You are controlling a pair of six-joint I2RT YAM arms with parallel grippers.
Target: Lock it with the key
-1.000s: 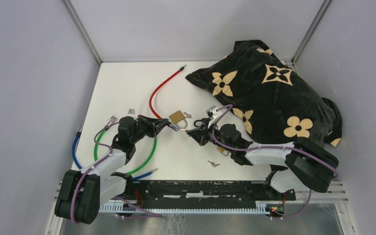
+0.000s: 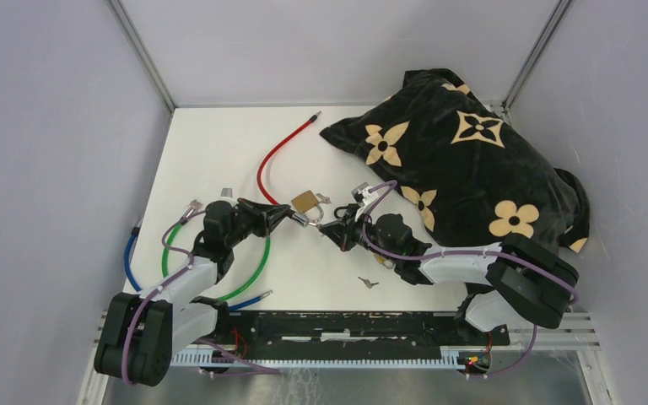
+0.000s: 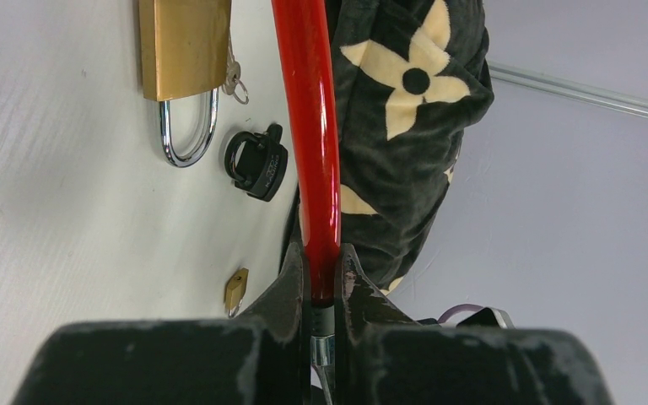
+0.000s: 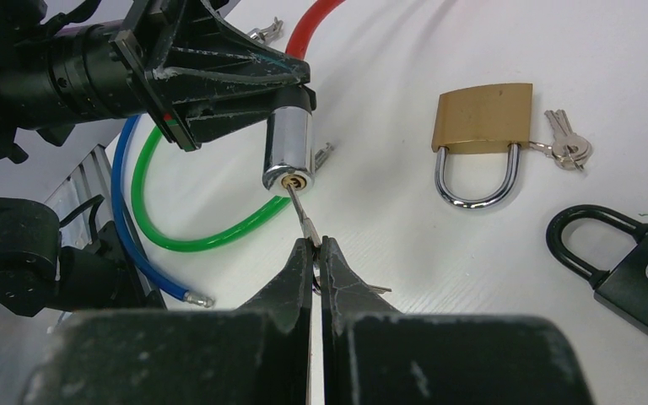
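Note:
In the left wrist view, a red cable lock runs between the fingers of my left gripper, which is shut on it near its end. The lock's silver cylinder juts from those fingers in the right wrist view, its brass keyhole facing my right gripper. That gripper is shut on a thin silver key. The key's tip meets the keyhole; how deep it sits cannot be told. Seen from the top, both grippers face each other above the table's middle.
Loose on the table are a large brass padlock with keys, a black padlock and a small brass padlock. Green and blue cables lie left. A patterned dark cloth covers the right side.
My right arm has shifted very slightly left, bringing the key a touch closer to the lock cylinder. The left arm looks still.

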